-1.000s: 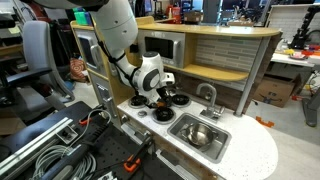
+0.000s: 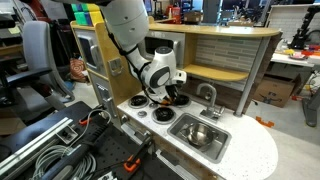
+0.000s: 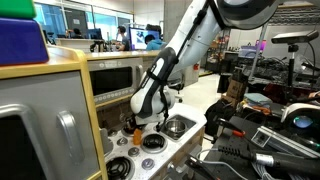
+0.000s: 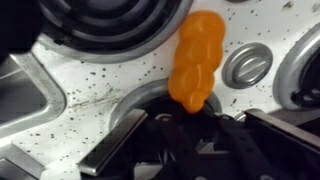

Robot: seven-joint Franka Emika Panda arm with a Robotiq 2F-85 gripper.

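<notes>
A lumpy orange item (image 4: pixel 200 52) runs down the wrist view, and its tapering lower end sits between the dark fingers of my gripper. The gripper is shut on it; the contact itself is dark and partly hidden. Over the stove area, the same orange item (image 3: pixel 137 136) shows below the white arm in exterior view 2. In exterior view 1 my gripper (image 2: pixel 176 98) is small and hard to make out above the burners.
A round black burner or pan (image 4: pixel 105 28) and a small silver disc (image 4: pixel 247 65) lie beneath the item. The metal sink (image 2: pixel 200 135), with a bowl in it and a faucet (image 2: pixel 208 96) behind, is to the right. White counter (image 2: pixel 250 145) beyond the sink is clear.
About a second ago the arm's head was lower and farther left in exterior view 1. Now it has shifted right and up. The burners and sink look unchanged.
</notes>
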